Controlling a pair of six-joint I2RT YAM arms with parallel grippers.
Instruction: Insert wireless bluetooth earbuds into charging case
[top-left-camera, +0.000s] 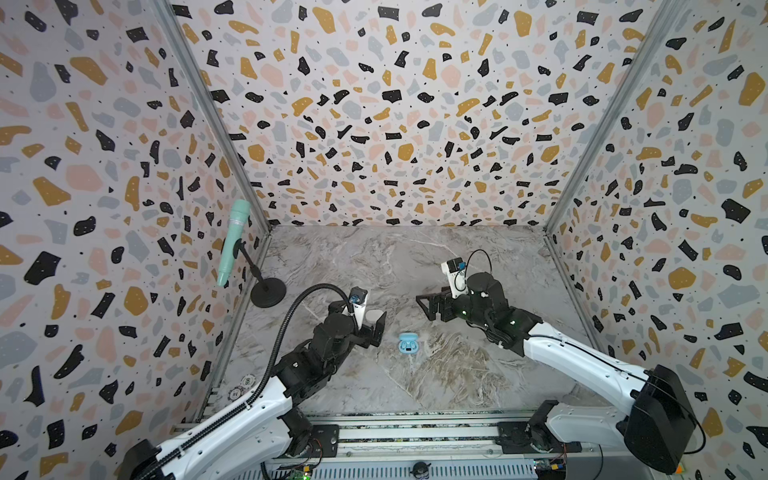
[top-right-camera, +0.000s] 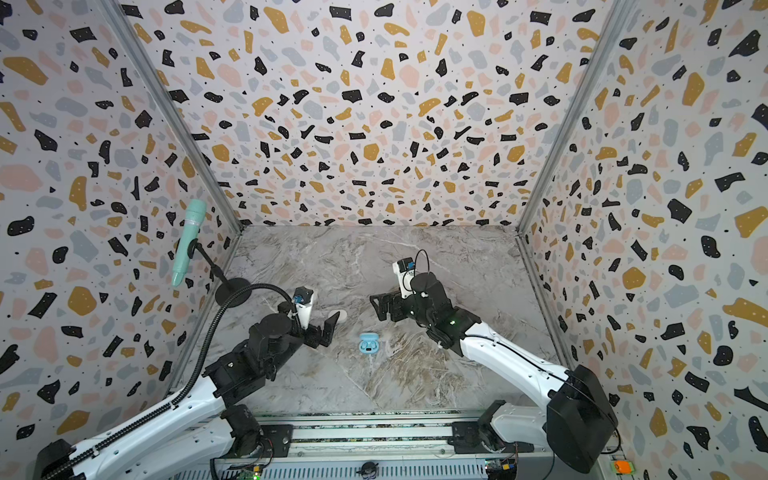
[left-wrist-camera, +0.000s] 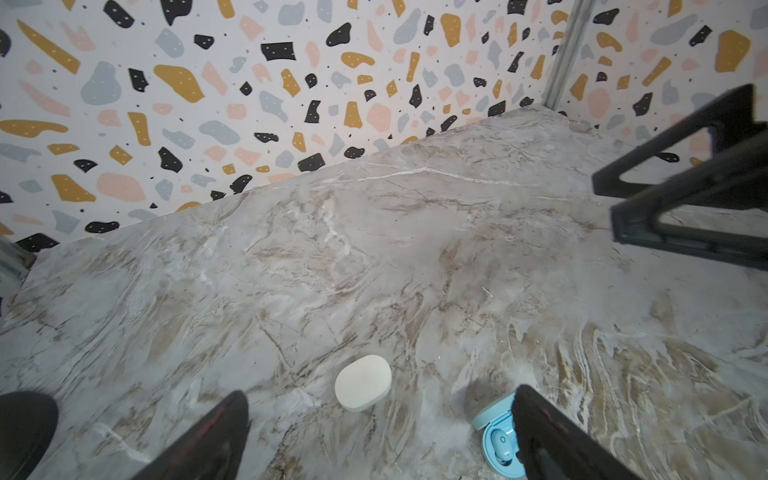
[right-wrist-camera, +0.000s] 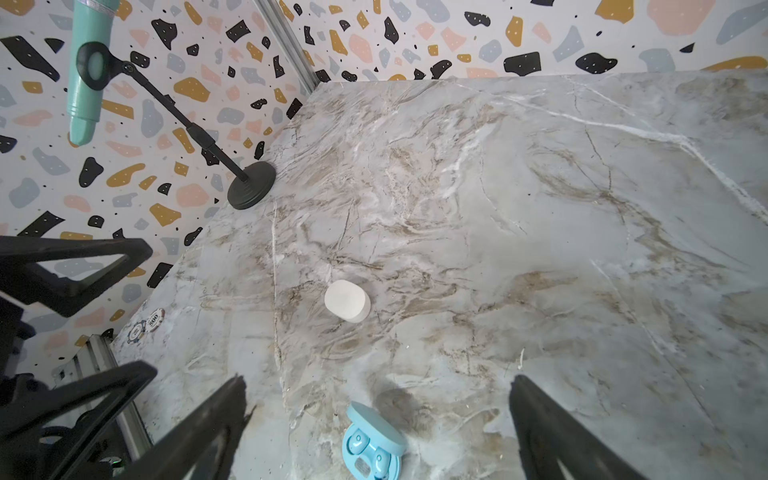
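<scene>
A small light-blue charging case (top-left-camera: 408, 344) sits open on the marble table between my arms, its lid up (right-wrist-camera: 376, 428). Small blue earbud shapes show inside it (right-wrist-camera: 358, 441); exactly which slots are filled I cannot tell. A white rounded object (left-wrist-camera: 362, 382) lies behind it, to the left. My left gripper (top-left-camera: 369, 332) hovers to the case's left, open and empty, fingertips at both lower edges of the left wrist view. My right gripper (top-left-camera: 432, 305) hovers to the right of and behind the case, open, with nothing between its fingers.
A black stand (top-left-camera: 268, 292) holding a mint cylinder (top-left-camera: 233, 232) stands at the back left. Small round chip-like pieces (right-wrist-camera: 148, 324) lie at the left edge. The rear and right of the table are otherwise clear.
</scene>
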